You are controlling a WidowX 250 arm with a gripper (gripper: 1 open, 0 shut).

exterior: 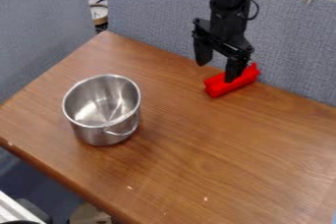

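Observation:
A red block [225, 86] lies on the wooden table toward the back right, by the grey padded wall. My black gripper [218, 63] is open just above it, one finger reaching down over the red block's upper side, the other above and to its left. A steel pot [101, 100] with a handle stands upright on the left of the table and looks empty.
Grey padded panels [157, 12] border the back. The table's middle and front right [223, 169] are clear; its left edge runs close by the pot.

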